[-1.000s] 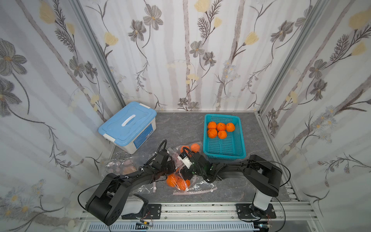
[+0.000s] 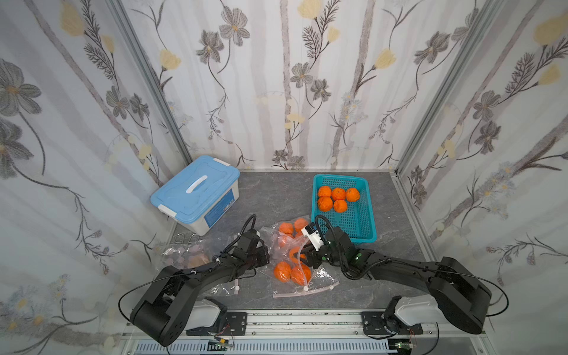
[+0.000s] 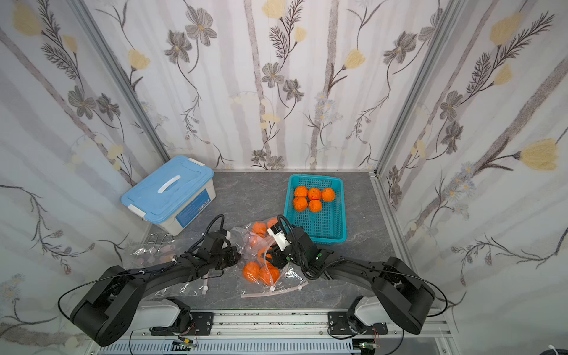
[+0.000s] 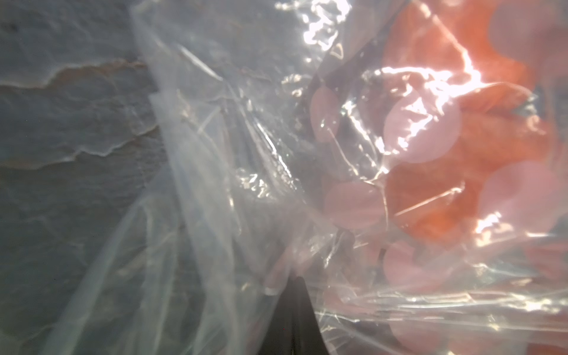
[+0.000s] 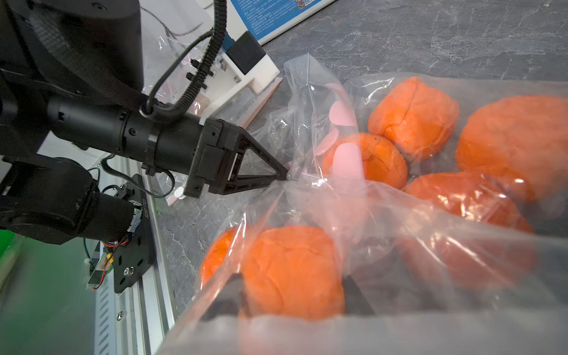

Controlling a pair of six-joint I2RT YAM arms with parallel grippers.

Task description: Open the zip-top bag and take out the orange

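The clear zip top bag (image 2: 284,242) with pink spots lies mid-table, holding several oranges. My left gripper is shut at the bag's left side; film gathers at its fingertips and stretches away in folds. My right gripper reaches in among the bag's plastic, its dark fingers (image 5: 226,295) either side of an orange (image 5: 293,266) and shut on it. Film lies between the right wrist camera and this orange. Beyond it, more oranges (image 5: 414,118) show through the plastic. The zip strip (image 2: 304,291) is along the bag's near side.
A teal basket (image 2: 367,227) with several oranges stands behind the right arm. At the back left is a blue-lidded box (image 2: 195,189). Another clear bag (image 2: 186,254) and scissors (image 2: 184,238) lie left of the left arm. Bare table shows between box and basket.
My right gripper has moved to the right, and the near oranges and bag front have shifted right with it. The left arm has stayed in place.
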